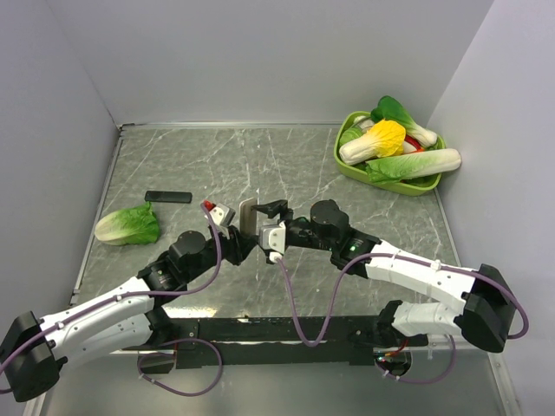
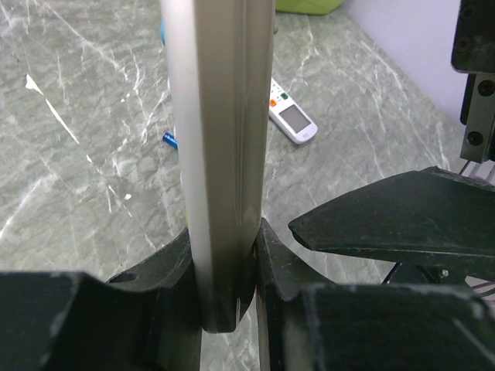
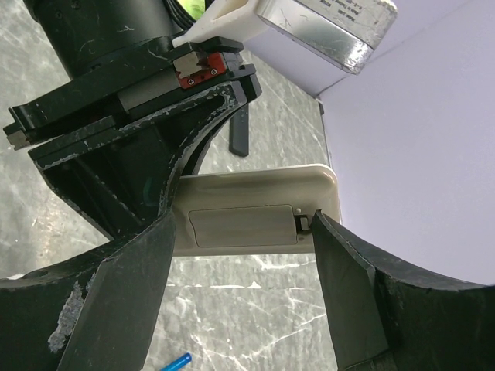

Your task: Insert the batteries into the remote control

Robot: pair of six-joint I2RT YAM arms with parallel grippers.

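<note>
A silver-grey remote (image 1: 247, 217) is held upright between both grippers over the middle of the table. In the left wrist view its long side (image 2: 220, 139) fills the centre, with my left gripper closed round its lower part. The right wrist view shows the back, with the battery cover (image 3: 241, 226) in place. My right gripper is at that cover, one fingertip by the small latch at its end; how tightly it grips is unclear. A blue battery lies on the table, also in the right wrist view (image 3: 176, 363).
A white remote (image 2: 292, 116) lies on the table beyond. A black bar (image 1: 168, 197) and a lettuce (image 1: 127, 225) lie at the left. A green basket (image 1: 347, 169) of vegetables stands at the back right. The grey marble table is clear at the back middle.
</note>
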